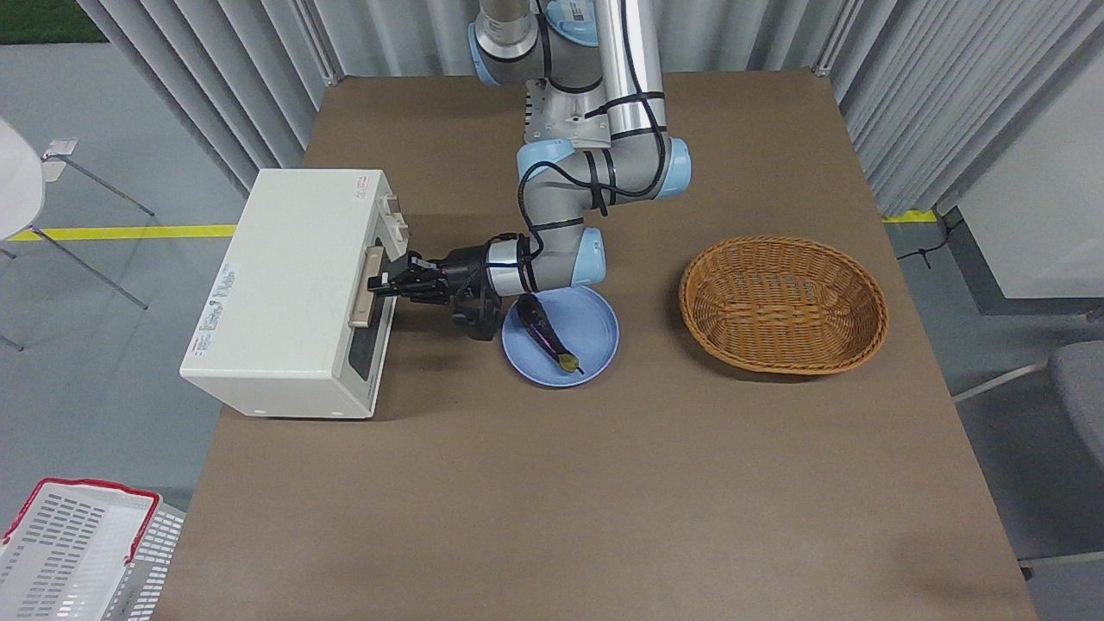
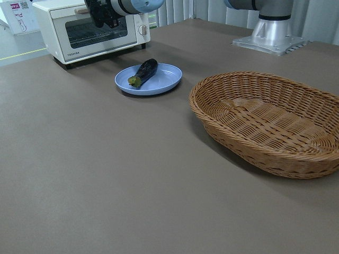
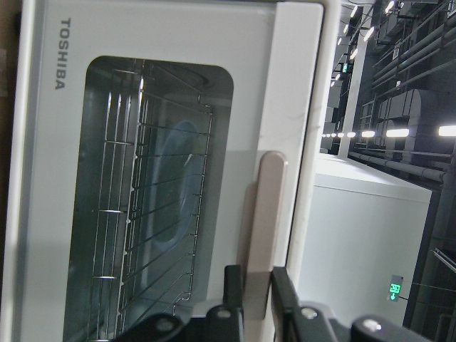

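Note:
A white Toshiba toaster oven [image 1: 271,286] stands at the table's left, its glass door [image 3: 153,197] closed. My gripper is at the door's handle [image 3: 266,201], one finger on each side of it in the wrist view; whether it grips the handle is unclear. A blue plate [image 1: 586,351] lies beside the oven, partly below the arm, with an eggplant [image 1: 543,331] on it.
A wicker basket [image 1: 782,305] sits to the right of the plate. The front half of the table [image 1: 611,497] is clear. A plastic crate [image 1: 78,548] stands off the table at the lower left.

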